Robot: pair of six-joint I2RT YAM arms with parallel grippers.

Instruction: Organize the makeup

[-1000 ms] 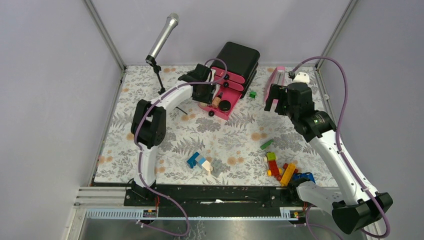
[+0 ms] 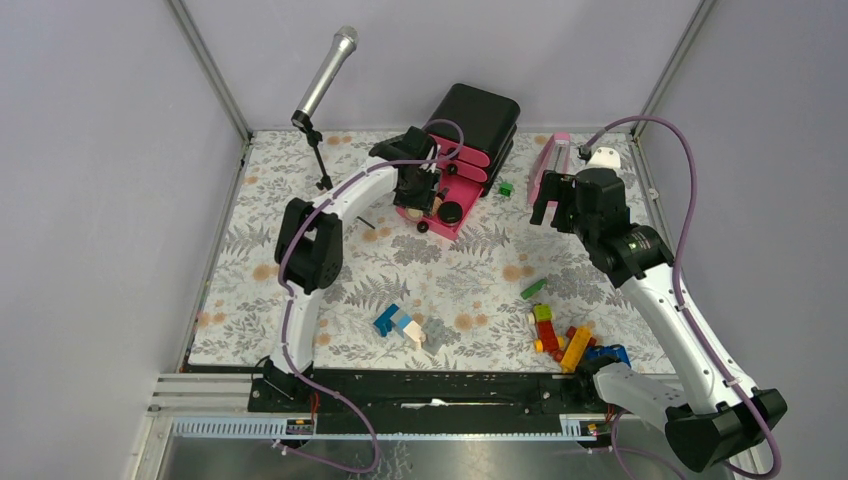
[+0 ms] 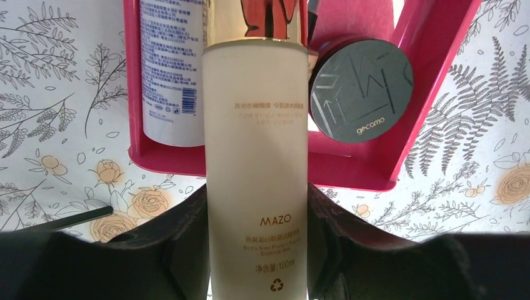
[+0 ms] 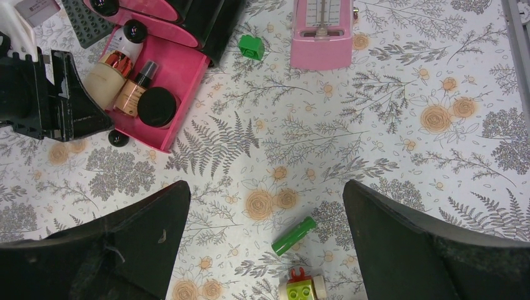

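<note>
The pink drawer (image 3: 353, 172) is pulled out from the black case (image 2: 477, 118). My left gripper is shut on a cream bottle (image 3: 256, 137) with a gold collar, which reaches over the drawer's front wall. A white bottle (image 3: 174, 81) lies in the drawer on one side of it; a round black jar (image 3: 362, 90) sits on the other. In the right wrist view, a small tan bottle (image 4: 130, 99) with a dark cap shows beside the jar. How far the cream bottle sits above the drawer floor I cannot tell. Over the table's right side, my right gripper stands open and empty.
A pink box (image 4: 321, 53) stands at the back right, near a green block (image 4: 251, 47). A green stick (image 4: 294, 235) and toy bricks (image 2: 575, 348) lie at front right, more blocks (image 2: 400, 322) at front centre. A microphone (image 2: 325, 80) on a stand rises at back left.
The left arm has moved slightly right, bringing its gripper further over the drawer. The right arm looks unmoved.
</note>
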